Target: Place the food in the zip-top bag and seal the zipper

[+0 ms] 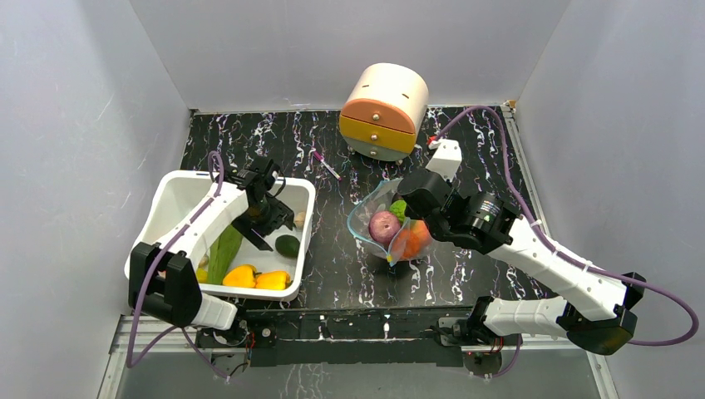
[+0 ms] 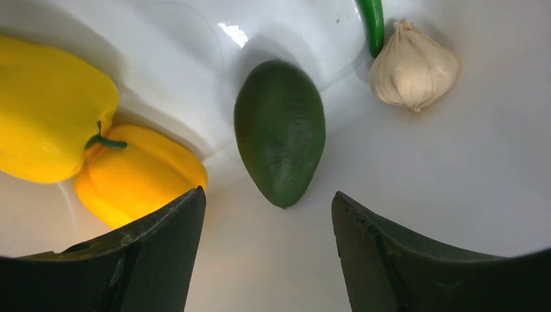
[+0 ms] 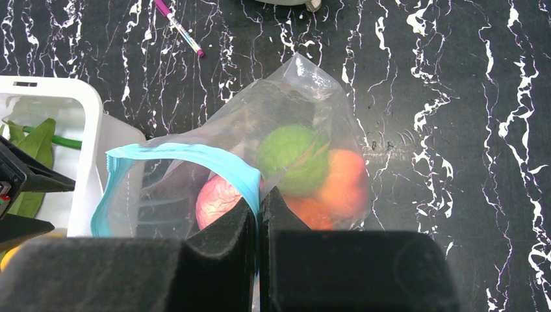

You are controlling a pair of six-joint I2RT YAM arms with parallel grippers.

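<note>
In the white bin, the dark green avocado (image 1: pixel 287 245) lies on the bare floor (image 2: pixel 416 188). My left gripper is open above it, fingers spread wide and nothing held; the avocado (image 2: pixel 279 130) shows beyond the fingertips. On the table, the clear zip top bag (image 3: pixel 312 84) has its mouth partly open, with a purple-red round food (image 1: pixel 384 226), a green one (image 3: pixel 292 159) and orange pieces (image 3: pixel 341 179) inside. My right gripper is shut on the bag's blue zipper edge (image 3: pixel 224 166).
Two yellow peppers (image 1: pixel 256 278), garlic (image 2: pixel 416 68), a green chili (image 2: pixel 372 26) and a long green vegetable (image 1: pixel 220 253) share the bin, whose rim (image 1: pixel 308 204) stands left of the bag. A marker (image 1: pixel 327 165) and a small drawer box (image 1: pixel 385 108) sit behind.
</note>
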